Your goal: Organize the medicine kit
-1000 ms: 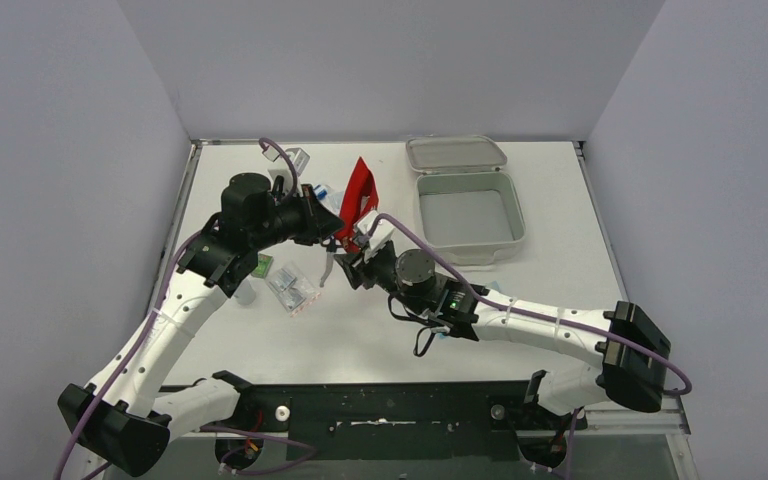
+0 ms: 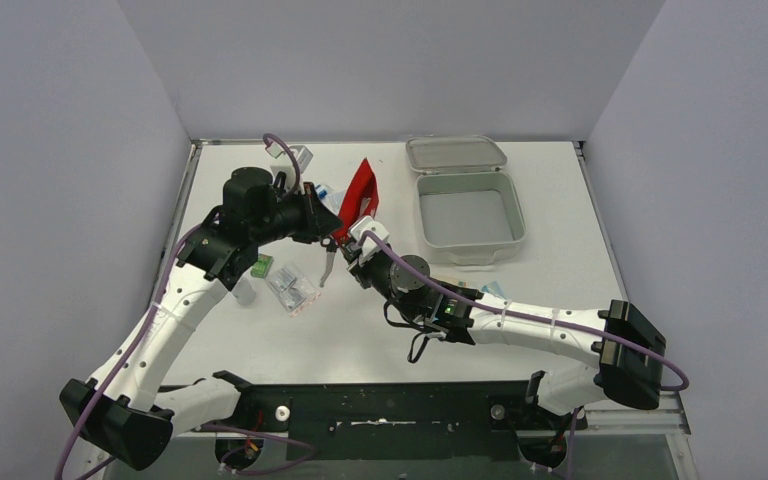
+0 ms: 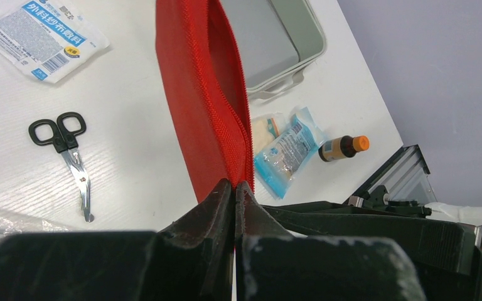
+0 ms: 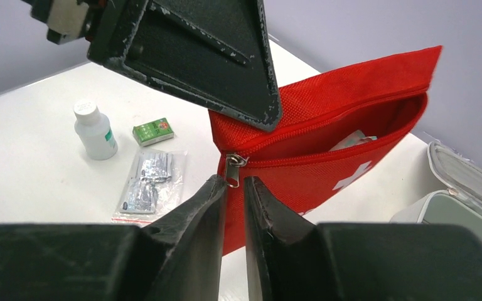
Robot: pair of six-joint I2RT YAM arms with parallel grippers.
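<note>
A red zippered pouch (image 2: 362,190) with a white cross hangs above the table, its zip part open and something pale inside (image 4: 355,139). My left gripper is shut on the pouch's end by the zip; the cloth runs into its fingertips. From the right wrist view, the metal zipper pull (image 4: 233,170) hangs at that same end. My right gripper stands partly open around the pull's lower part, a narrow gap between its fingers; I cannot tell whether they touch it. An empty grey-green box (image 2: 469,215) stands with its lid open at the back right.
Scissors (image 3: 74,160), a gauze packet (image 3: 42,39), blue packet (image 3: 290,152) and orange-capped bottle (image 3: 344,148) lie on the table. A white bottle (image 4: 96,130), green box (image 4: 153,132) and clear bag (image 4: 151,185) are at the left. Both arms are close together over the middle.
The right arm has shifted a little at the pouch's zip end. The left arm and the pouch have moved only very slightly. The box has stayed put.
</note>
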